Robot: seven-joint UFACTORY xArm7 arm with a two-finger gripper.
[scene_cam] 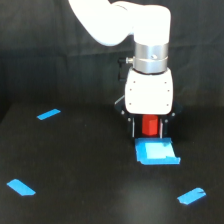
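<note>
The red block (150, 125) is upright just behind the blue-taped white patch (156, 151), right of the middle. My gripper (150, 126) is down over it from above, its fingers on the block's left and right sides. The top of the block is hidden behind the hand. At this size the dark fingers blur into the black background, so whether they touch the block cannot be made out.
Blue tape strips lie on the black table at the back left (49, 114), front left (20, 187) and front right (191, 196). A dark curtain (60, 60) hangs behind. The table's left and middle are clear.
</note>
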